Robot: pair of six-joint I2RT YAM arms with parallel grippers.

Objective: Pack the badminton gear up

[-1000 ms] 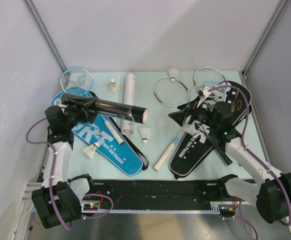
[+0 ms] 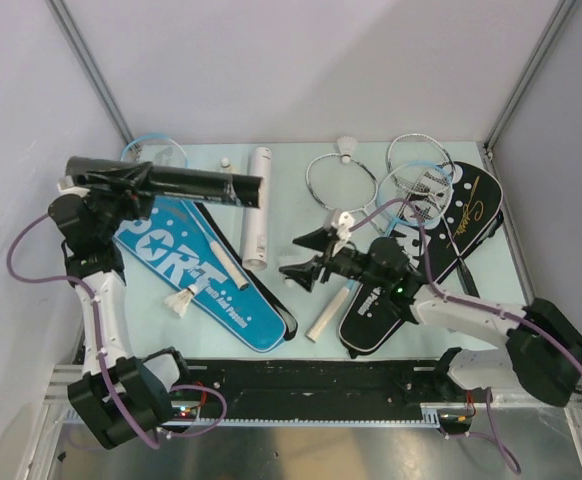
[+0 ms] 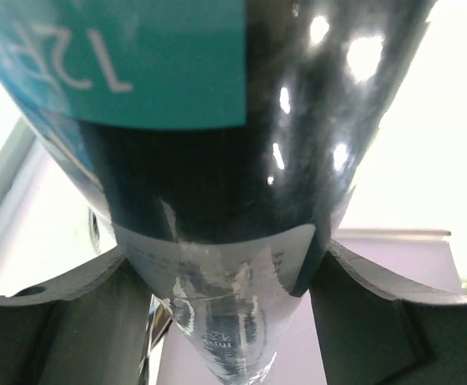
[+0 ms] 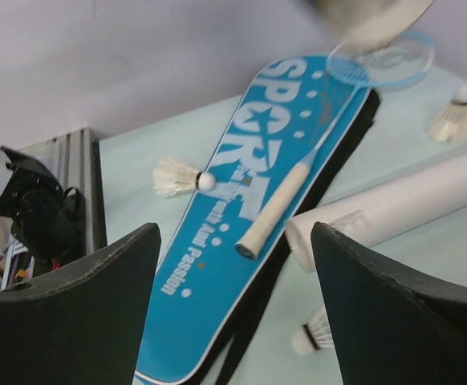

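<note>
My left gripper is shut on a long dark tube, which hangs nearly level above the blue bag. Close up in the left wrist view, the tube shows a teal label and fills the space between the fingers. My right gripper stands open near the middle of the table with nothing visible between its fingers. A shuttlecock lies below it, partly hidden behind one finger. Other shuttlecocks lie beside the blue bag, at the back and by the white tube.
A white tube lies just right of the blue bag. A racket handle rests on that bag. On the right are a black bag and several rackets. The back centre of the table holds a racket head and a shuttlecock.
My right gripper has moved left toward the shuttlecock in the middle. The dark tube has risen and shifted left with my left gripper.
</note>
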